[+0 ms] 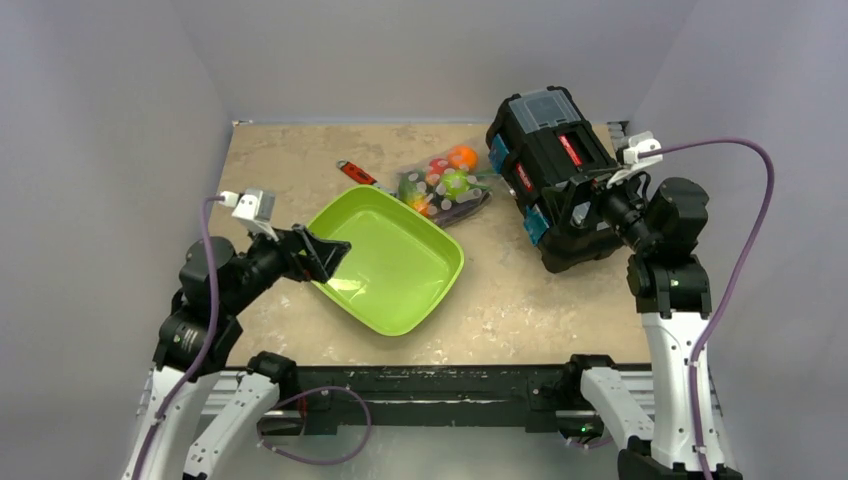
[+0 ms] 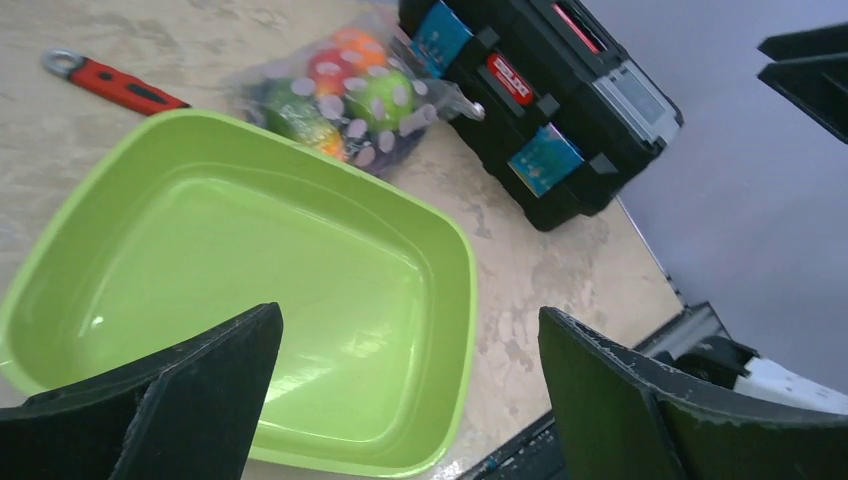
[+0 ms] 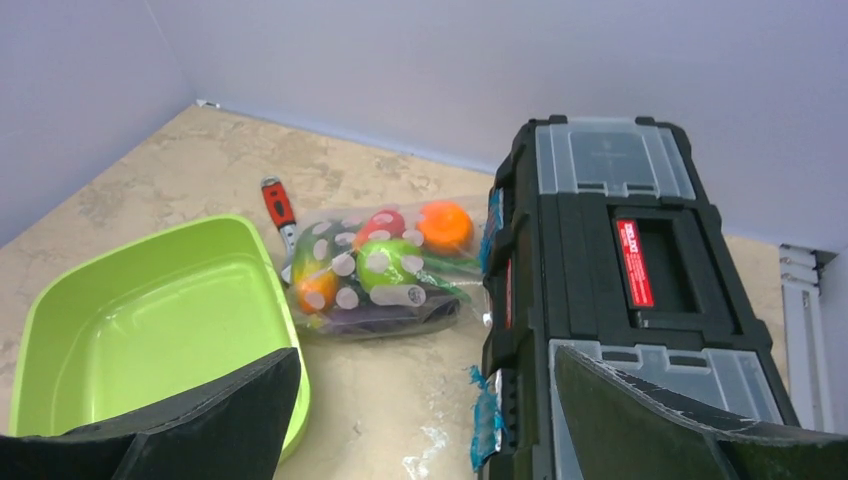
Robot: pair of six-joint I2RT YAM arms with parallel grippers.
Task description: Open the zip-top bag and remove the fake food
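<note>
A clear bag (image 1: 444, 184) of colourful fake fruit and vegetables lies at the back of the table, between the green tray and the black toolbox, orange, red and green pieces showing through it. My left gripper (image 1: 318, 256) hangs open over the tray's left part, empty, with the bag ahead in the left wrist view (image 2: 350, 95). My right gripper is open and empty near the toolbox at the right, with the bag ahead of it beyond the fingertips.
The green tray (image 1: 444, 262) fills the middle. A black toolbox (image 1: 545, 150) stands at the back right, next to the bag. A red-handled tool (image 1: 356, 172) lies behind the tray. Bare table shows at the back left and front right.
</note>
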